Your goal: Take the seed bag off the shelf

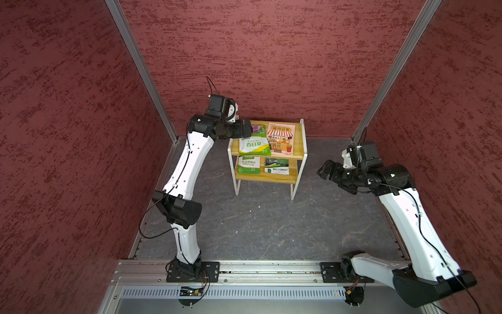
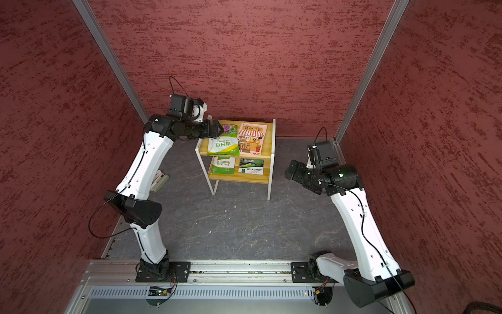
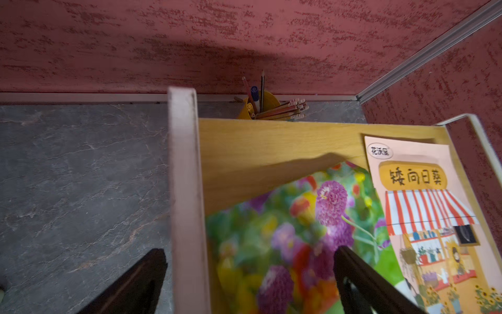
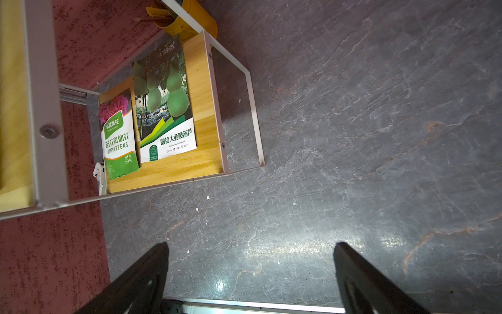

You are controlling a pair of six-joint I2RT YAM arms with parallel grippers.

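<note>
On the top board of the wooden shelf (image 1: 299,137) lie two seed bags side by side. The left one is a green-and-white flower bag (image 1: 254,145); the right one is a pink bag (image 1: 281,138) with an awning picture. My left gripper stands open above the flower bag's left edge, its fingers on either side of the shelf's white left post (image 3: 185,198); nothing is held. To the right of the shelf, my right gripper is open over bare floor. The lower board bears a green-and-white bag (image 4: 119,138) and a dark gourd bag (image 4: 164,99).
A yellow cup (image 3: 269,102) with pencils stands on the floor behind the shelf. White posts (image 1: 304,136) rise at the shelf's sides. The grey floor (image 1: 261,219) in front is clear, and red walls enclose the space.
</note>
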